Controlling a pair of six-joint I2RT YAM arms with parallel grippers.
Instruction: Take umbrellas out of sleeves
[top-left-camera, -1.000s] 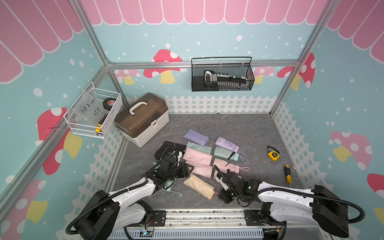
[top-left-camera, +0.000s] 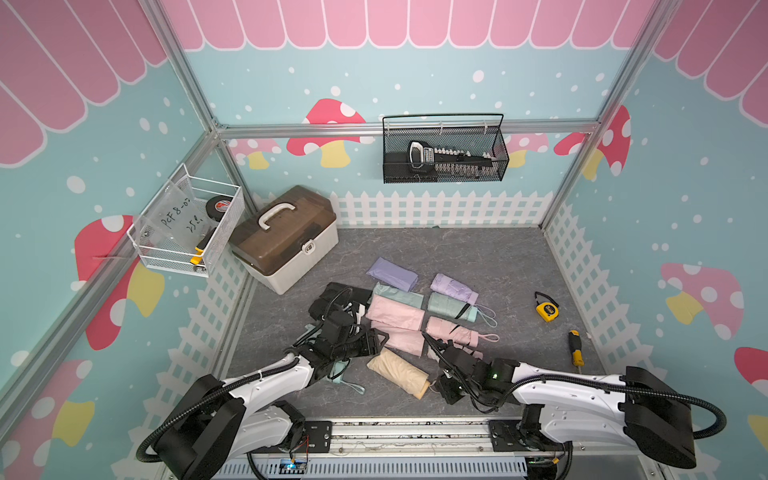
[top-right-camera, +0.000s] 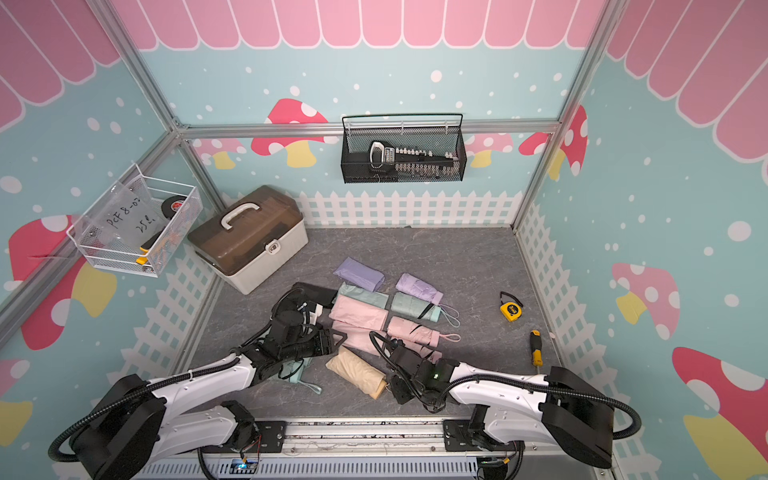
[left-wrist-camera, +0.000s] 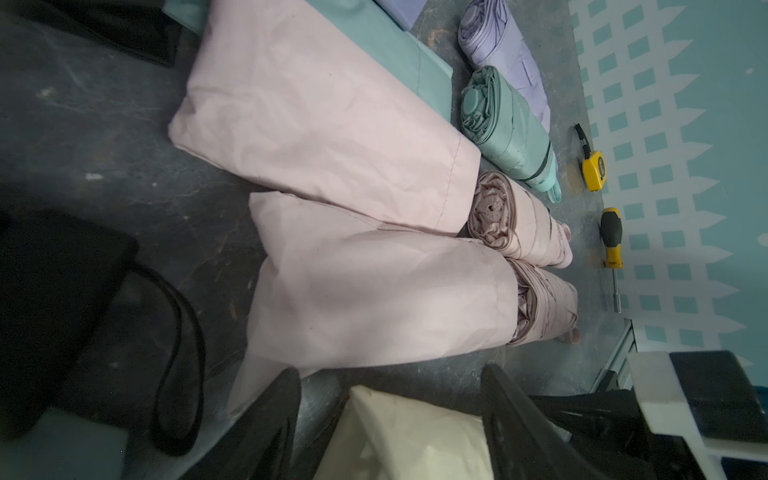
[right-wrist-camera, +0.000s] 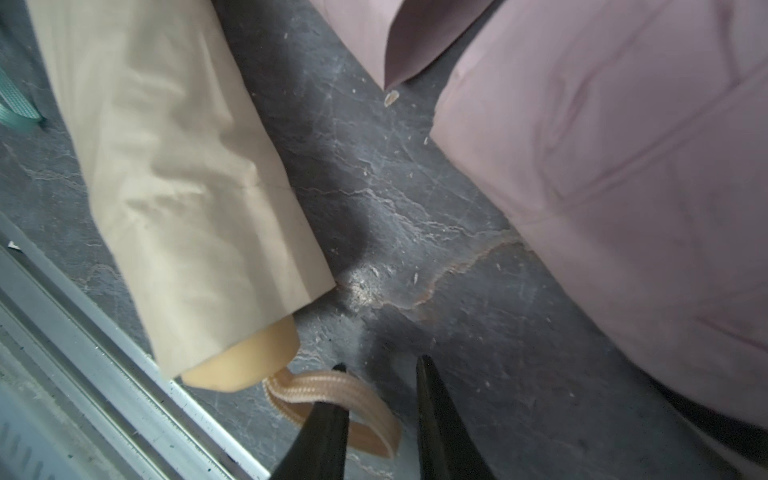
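A beige sleeved umbrella (top-left-camera: 398, 373) lies on the grey table between my arms. In the right wrist view its rounded handle end (right-wrist-camera: 248, 357) pokes out of the beige sleeve (right-wrist-camera: 188, 192), with a wrist strap (right-wrist-camera: 344, 389) looping from it. The loop's end reaches between the fingers of my right gripper, which is part open with a gap showing. My left gripper is open, above the sleeve's other end (left-wrist-camera: 416, 436) and not closed on it. Pink sleeves (left-wrist-camera: 384, 288) (left-wrist-camera: 328, 120) lie farther back, their rolled pink umbrellas (left-wrist-camera: 552, 304) beside them.
Green (top-left-camera: 452, 306) and lilac (top-left-camera: 453, 288) umbrellas lie behind, near green (top-left-camera: 397, 295) and purple (top-left-camera: 392, 274) sleeves. A black item (top-left-camera: 340, 297) and teal piece (top-left-camera: 340, 373) flank my left arm. Toolbox (top-left-camera: 284, 240) at back left; tape measure (top-left-camera: 546, 309) and screwdriver (top-left-camera: 575, 349) at right.
My right gripper has shifted slightly left and turned a little near the strap. The left arm and the beige umbrella look unmoved.
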